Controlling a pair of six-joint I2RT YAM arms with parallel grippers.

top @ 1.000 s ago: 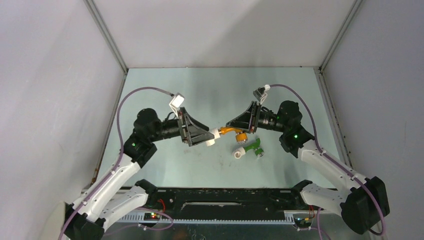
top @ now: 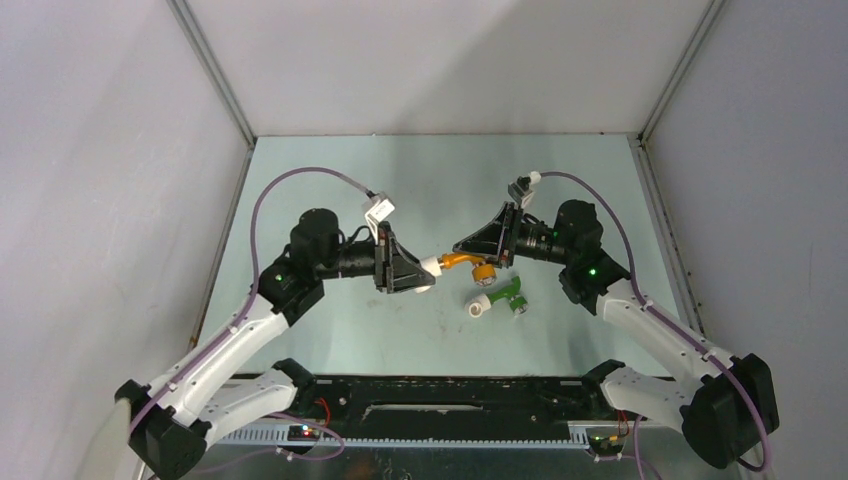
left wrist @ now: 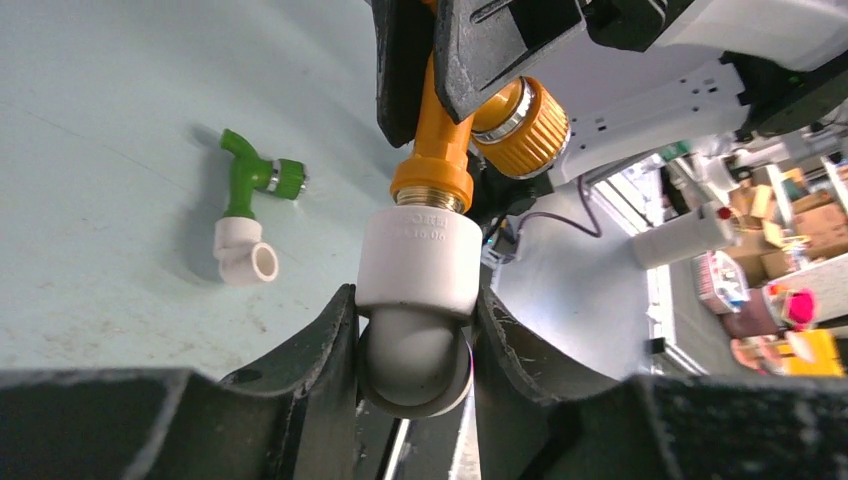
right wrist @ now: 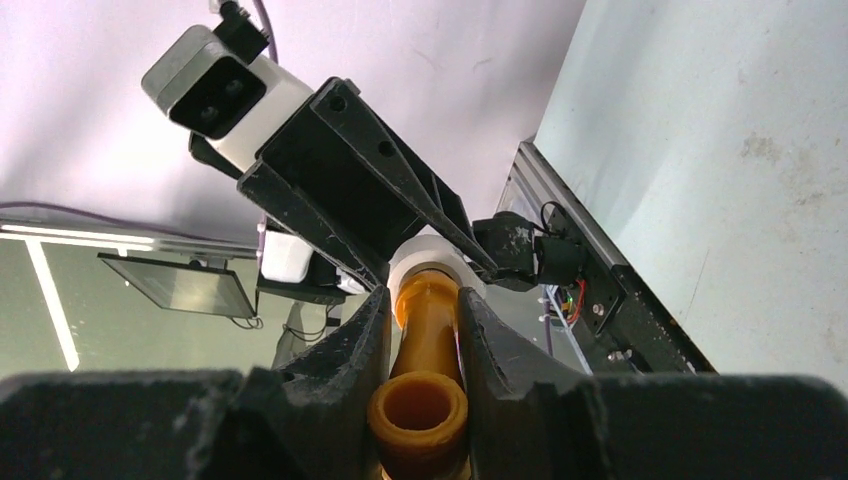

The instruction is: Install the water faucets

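My left gripper (top: 420, 275) is shut on a white pipe fitting (left wrist: 420, 255). My right gripper (top: 480, 245) is shut on an orange faucet (right wrist: 425, 330). The two pieces meet end to end over the middle of the table, with a band of brass thread showing between them in the left wrist view. The faucet's orange cap (left wrist: 530, 130) hangs off its side. Below them a green faucet (top: 505, 293) lies on the table, a white elbow (left wrist: 245, 250) on one end.
The pale table (top: 400, 340) is otherwise bare, bounded by walls at the back and sides. A black rail (top: 440, 390) runs along its front edge.
My left arm has shifted slightly right and turned a little, the white fitting in its grip staying at the orange faucet's end. The right arm is nearly still.
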